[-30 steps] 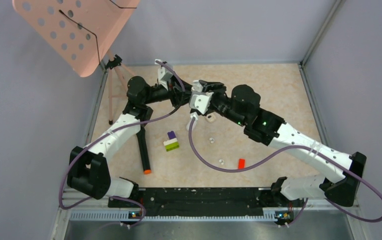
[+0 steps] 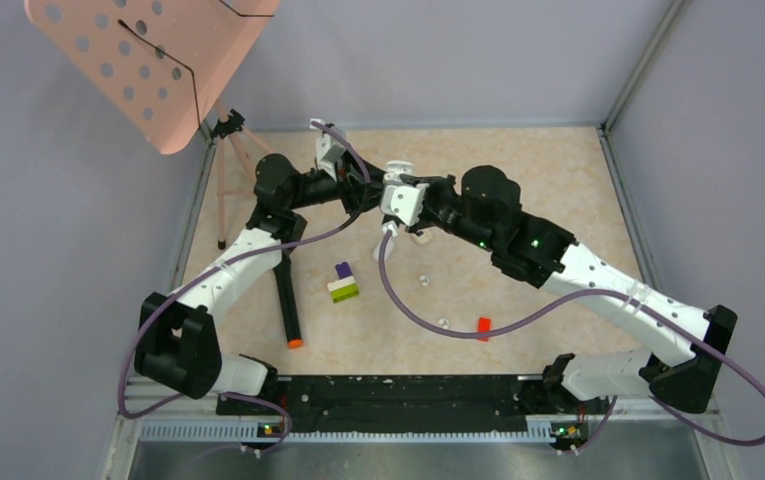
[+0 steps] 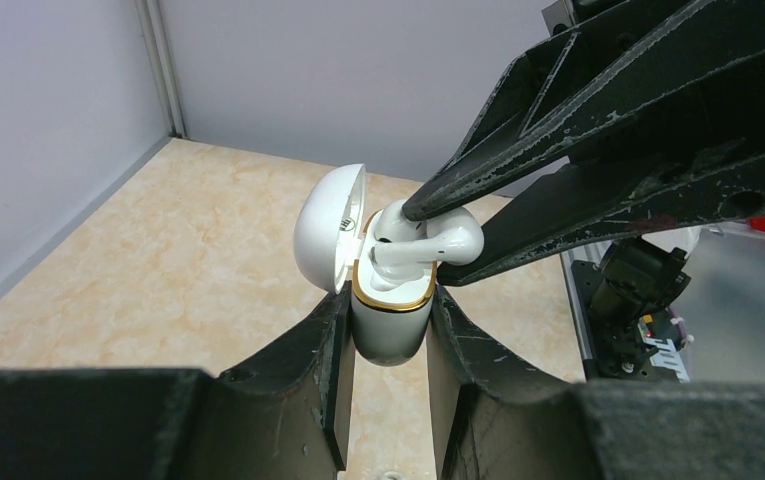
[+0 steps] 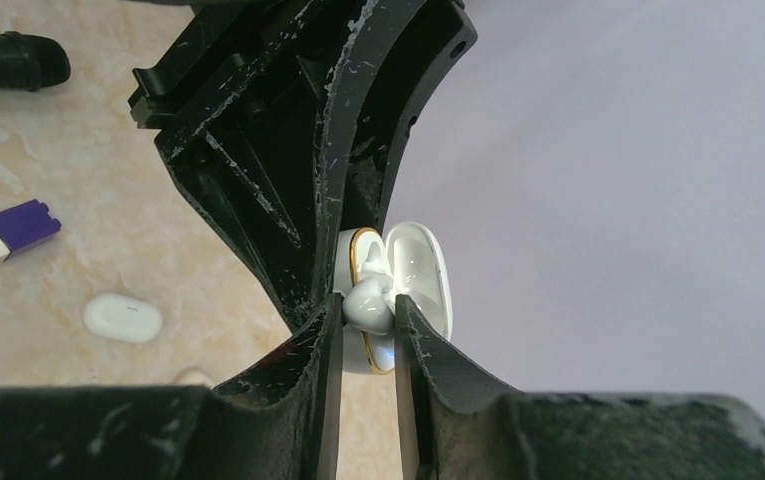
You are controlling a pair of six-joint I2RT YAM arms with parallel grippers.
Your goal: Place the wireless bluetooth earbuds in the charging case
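The white charging case (image 3: 388, 335), gold-rimmed with its lid (image 3: 320, 225) open, sits between the fingertips of my left gripper. A white earbud lies across the top of the case, pinched by my right gripper; in the right wrist view it covers part of the case's opening. I cannot tell whether it is seated in a slot. From above, both grippers meet near the centre, largely hiding the case. Small white pieces (image 2: 424, 280) lie on the table below, too small to identify surely.
Toy bricks (image 2: 343, 290), a red block (image 2: 483, 328) and a dark cylinder (image 2: 288, 305) rest on the table (image 2: 558, 170). A pale oval object (image 4: 123, 317) lies below the grippers. The back of the table is clear.
My right gripper and wrist have shifted very slightly downward in the top view. The left arm looks still.
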